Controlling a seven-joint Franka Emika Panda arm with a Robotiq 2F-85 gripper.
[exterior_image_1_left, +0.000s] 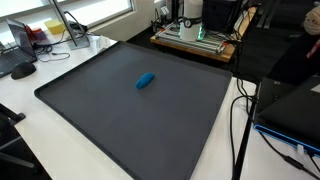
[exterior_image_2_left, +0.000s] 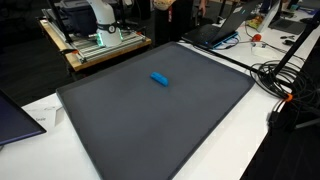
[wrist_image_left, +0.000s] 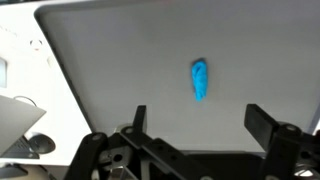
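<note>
A small, elongated blue object lies on the dark grey board, and exterior view 2 shows the same blue object toward the far side of the board. From above, in the wrist view, the blue object appears right of centre, beyond the fingertips and apart from them. My gripper is open, its two black fingers wide apart at the bottom of that view with nothing between them. Neither exterior view clearly shows the gripper's fingers.
The grey board is otherwise bare, with wide free room around the blue object. Laptops and cables stand off its far left corner. A wooden-edged stand is behind it, and a white table surface surrounds the board.
</note>
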